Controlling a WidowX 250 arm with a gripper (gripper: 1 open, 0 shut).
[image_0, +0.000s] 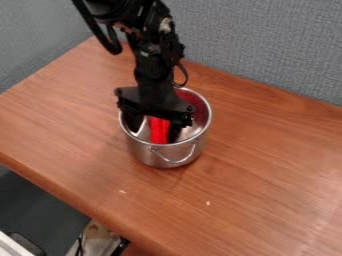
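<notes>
A steel pot (168, 154) with a side handle stands on the wooden table. Inside it is a red object (158, 130), partly hidden by my black gripper (158, 122), which reaches down into the pot from above. The fingertips are hard to make out against the dark housing, so their spread and any grip on the red object cannot be told.
The wooden table (261, 180) is clear around the pot. A grey padded wall (267, 45) runs along the back. The table's edge is at lower left, with cables and a white item below.
</notes>
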